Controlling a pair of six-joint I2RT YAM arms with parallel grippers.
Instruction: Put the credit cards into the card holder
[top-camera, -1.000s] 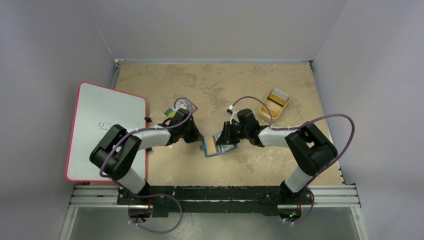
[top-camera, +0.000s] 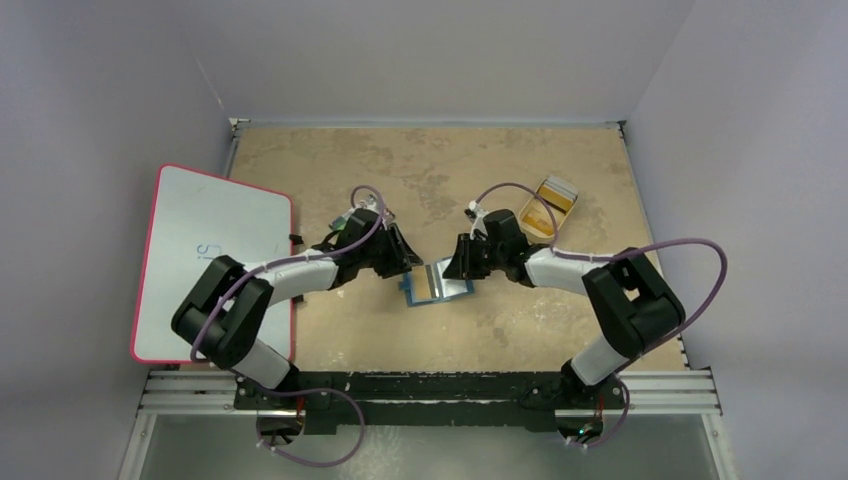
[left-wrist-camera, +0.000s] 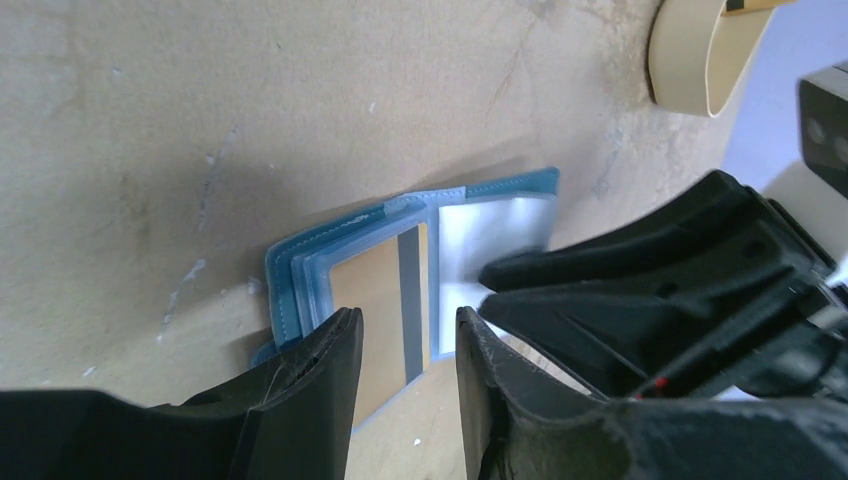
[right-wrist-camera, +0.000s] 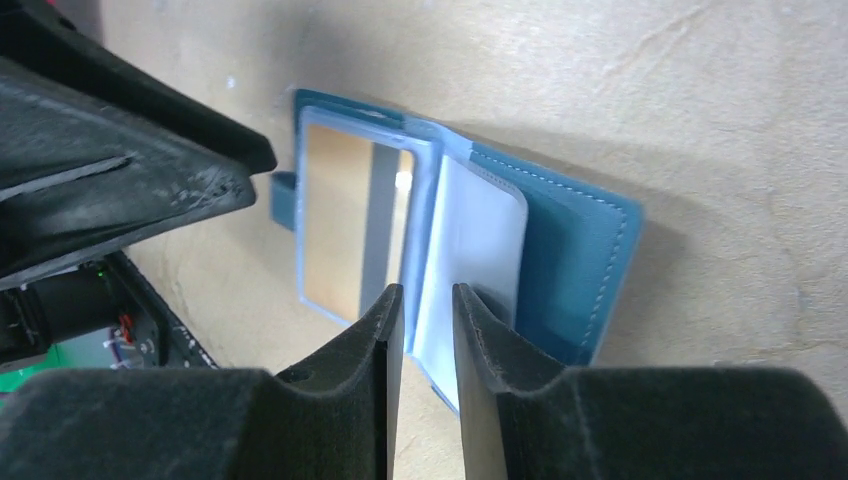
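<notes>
Open on the table lies the blue card holder (top-camera: 439, 300), between both grippers. One gold card with a dark stripe (left-wrist-camera: 383, 310) sits in the holder's left clear sleeve; a whitish clear leaf (right-wrist-camera: 473, 235) covers the right side, its edge lifted off the blue cover. My left gripper hovers over the card side, fingers part open, with nothing held between its fingers. Above the white leaf is my right gripper, fingers parted by a narrower gap. Whether its fingertips touch the leaf is hard to tell.
A beige tray (top-camera: 527, 224) holding more gold cards stands at the back right. Colourful flat items (top-camera: 341, 222) lie partly hidden behind the left arm. A whiteboard (top-camera: 240, 215) covers the left side. Free table remains in front of the holder.
My left gripper has shifted right, over the holder's left side. The right gripper has moved slightly right and toward the back. The holder stays about where it was.
</notes>
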